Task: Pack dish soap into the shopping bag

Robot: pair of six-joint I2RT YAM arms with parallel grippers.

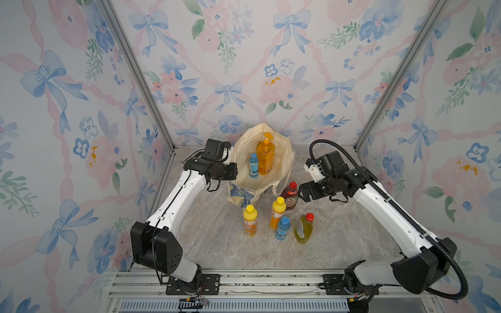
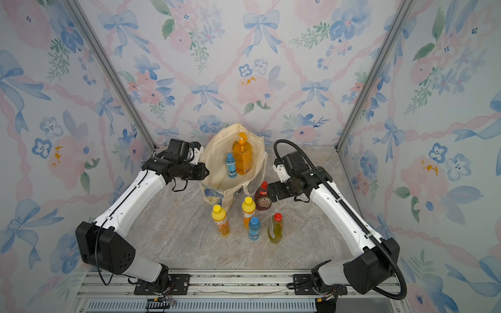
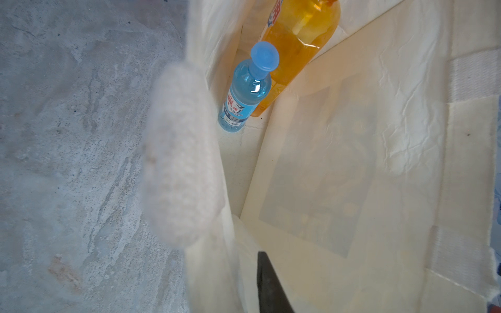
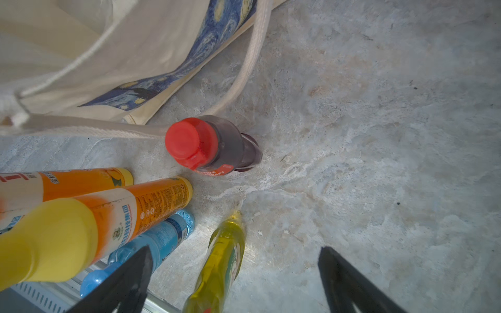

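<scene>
An orange pump bottle of dish soap (image 1: 265, 156) stands inside the cream shopping bag (image 1: 281, 180), beside a small blue bottle (image 1: 253, 167). The left wrist view shows the orange bottle (image 3: 302, 41) and the blue bottle (image 3: 245, 94) on the bag's floor. At the bag's left rim is my left gripper (image 1: 230, 169); a single dark finger (image 3: 271, 287) shows inside the rim, the other being hidden. My right gripper (image 1: 308, 191) is outside the bag, just right of a red-capped dark bottle (image 1: 290, 196). Its fingers (image 4: 339, 279) are wide apart with nothing held.
Two yellow-capped bottles (image 1: 250, 221) (image 1: 278, 211), another blue bottle (image 1: 282, 228) and a green oil bottle (image 1: 303, 228) stand in front of the bag. A rope handle (image 4: 242, 73) hangs near the dark bottle. The table to the right is clear.
</scene>
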